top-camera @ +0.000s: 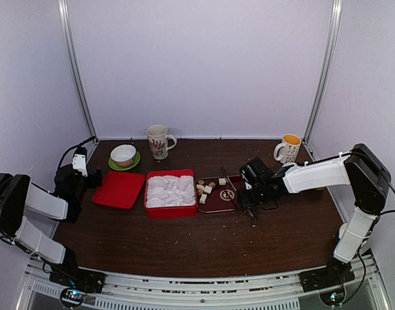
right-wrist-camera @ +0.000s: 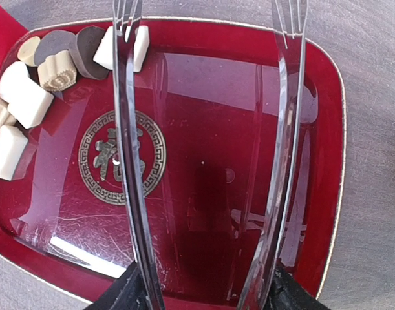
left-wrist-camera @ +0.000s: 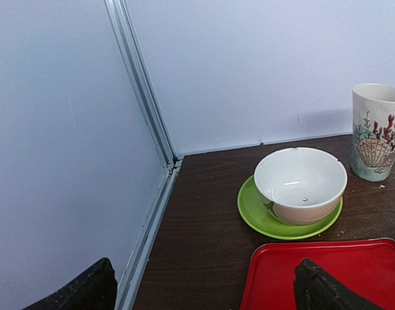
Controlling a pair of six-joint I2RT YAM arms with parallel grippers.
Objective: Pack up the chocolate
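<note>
Several chocolates (right-wrist-camera: 29, 103) in white, beige and brown sit along the left and upper-left of a dark red tray (right-wrist-camera: 203, 232). My right gripper is over that tray, its long metal fingers apart, nothing clearly held; one finger crosses a white piece at the top. Left of the tray is a red box (top-camera: 170, 214) lined with crumpled white paper (top-camera: 170, 190). A red lid (top-camera: 118, 189) lies flat further left. My left gripper stands open at the far left, facing the bowl and lid.
A white bowl (top-camera: 124, 152) on a green saucer (left-wrist-camera: 255, 210) and a tall mug (top-camera: 157, 142) stand at the back left. A yellow-lined mug (top-camera: 287, 148) is at the back right. The front of the table is clear.
</note>
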